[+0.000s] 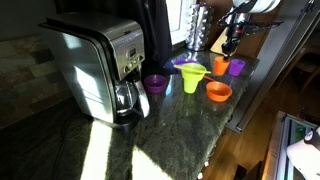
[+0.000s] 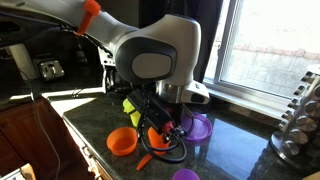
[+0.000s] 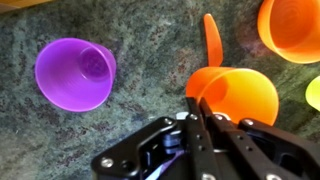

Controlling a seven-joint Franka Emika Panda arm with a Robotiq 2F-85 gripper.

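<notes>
An orange cup (image 3: 245,95) lies under my gripper in the wrist view, its mouth facing the camera. The gripper's fingers are closed together at the cup's left rim, shut on that wall. Exterior view 1 has the same orange cup (image 1: 220,66) at the far end of the counter, below the arm. In exterior view 2 the robot's hand covers most of the orange cup (image 2: 156,138). Whether the cup is clear of the counter cannot be told.
A purple cup (image 3: 76,75) stands left of the gripper in the wrist view. An orange utensil (image 3: 213,40) lies above the held cup, with an orange bowl (image 3: 292,28) at upper right. Nearer the coffee maker (image 1: 112,70) are a green cup (image 1: 191,80) and a purple bowl (image 1: 156,83).
</notes>
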